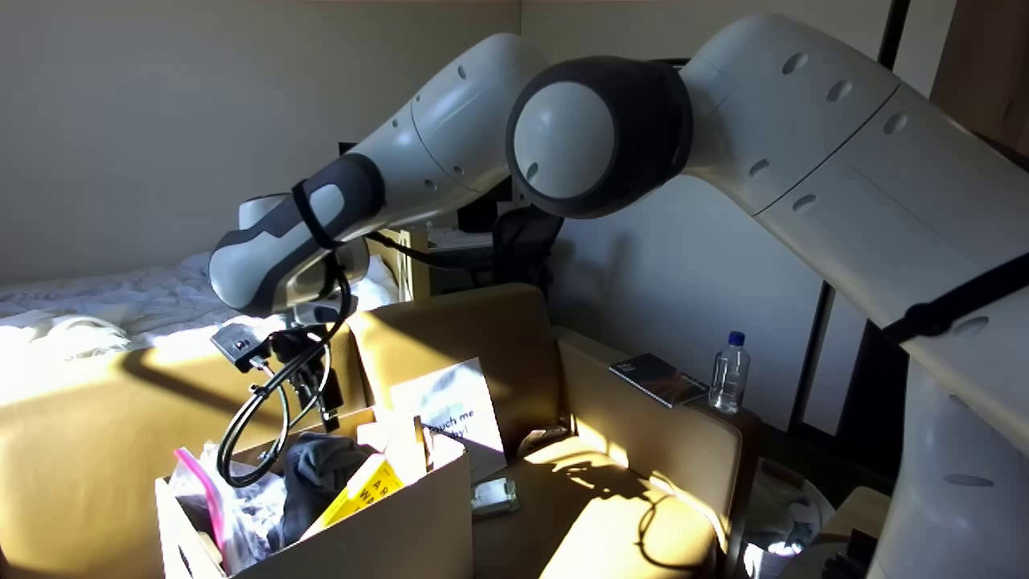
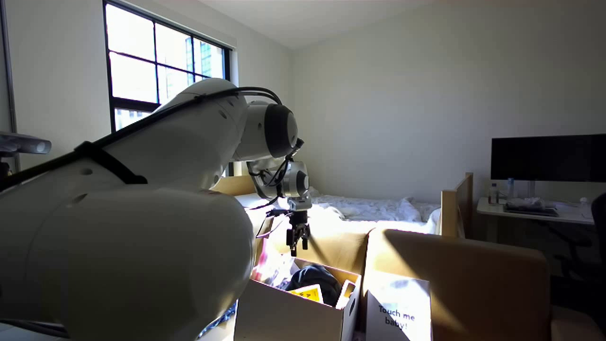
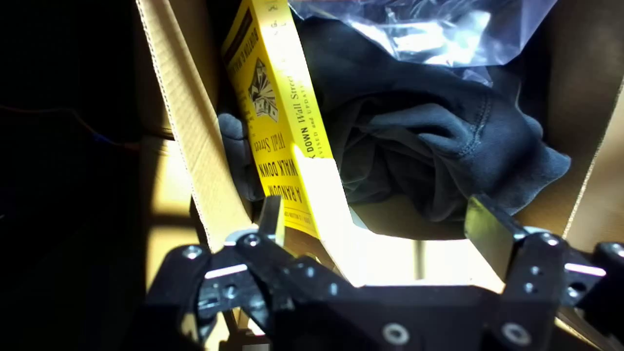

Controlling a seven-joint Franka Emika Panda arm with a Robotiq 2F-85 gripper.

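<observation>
My gripper is open above the box, its two fingers wide apart with nothing between them. Below it in the wrist view, a yellow book [image 3: 266,117] stands on edge along one wall of the cardboard box [image 3: 187,117]. Beside the book lies a crumpled dark cloth [image 3: 444,128], and a clear plastic bag [image 3: 444,32] is at the top of that view. From the side, the gripper [image 1: 318,410] hangs near the box's back edge. The book [image 1: 364,492], dark cloth [image 1: 323,468] and pink-edged bag [image 1: 241,507] show inside the box [image 1: 386,531].
A white sign [image 1: 453,410] leans on the tan couch [image 1: 463,323] just right of the box. A small clear packet [image 1: 494,496] lies on the seat. On the armrest are a dark notebook [image 1: 658,378] and a blue-capped bottle [image 1: 730,371].
</observation>
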